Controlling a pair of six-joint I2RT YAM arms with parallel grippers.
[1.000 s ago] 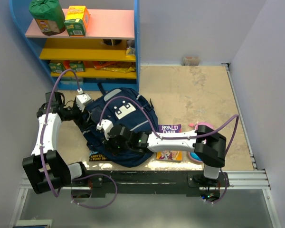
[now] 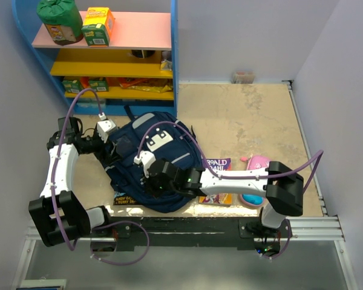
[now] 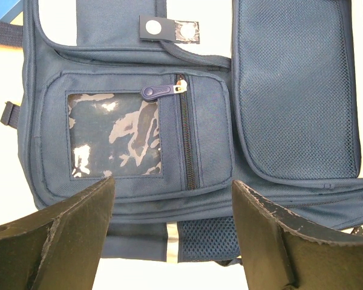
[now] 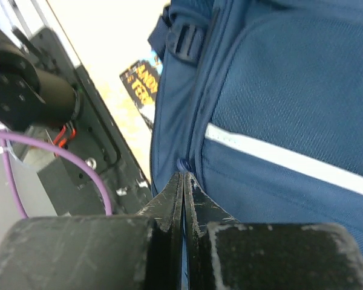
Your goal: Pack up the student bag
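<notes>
The navy backpack (image 2: pixel 181 142) lies flat on the table with its front pockets up. My left gripper (image 2: pixel 112 158) is open above its upper-left part, over a pocket with a clear window (image 3: pixel 115 136) and zip pull (image 3: pixel 154 92). My right gripper (image 2: pixel 150 184) is shut over the lower part of the bag, near a white stripe (image 4: pixel 284 157) and the bag's edge; nothing shows clearly between its fingertips. The Roald Dahl book (image 2: pixel 218 163) lies right of the bag. A dark book (image 4: pixel 139 84) is partly under the bag's left side.
A pink item (image 2: pixel 257 162) with blue lies at the right, partly under the right arm. The blue shelf (image 2: pixel 174 60) at the back holds boxes and packets. The table's (image 2: pixel 278 121) back right is clear; its front edge is close to both arms.
My right arm and gripper have moved to the right across the backpack. The left arm has stayed where it was.
</notes>
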